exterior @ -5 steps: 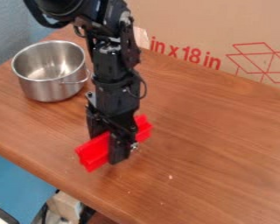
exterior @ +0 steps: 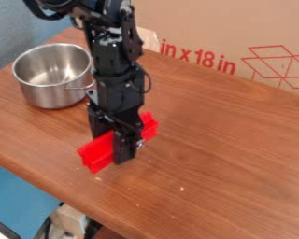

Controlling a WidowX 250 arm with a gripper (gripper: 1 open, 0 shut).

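Observation:
My black gripper (exterior: 121, 140) reaches down over the wooden table, shut on a red bar-shaped object (exterior: 97, 153) that lies slanted from lower left to upper right near the table's left edge. The fingers hide the middle of the red object; its two ends show on either side.
A steel pot (exterior: 52, 82) stands behind and left of the gripper. A cardboard box (exterior: 227, 28) forms the back. The right half of the table (exterior: 227, 159) is clear. The table's edge runs along the lower left, with blue surface beyond.
The gripper and the red object have shifted very slightly up and left; otherwise little differs.

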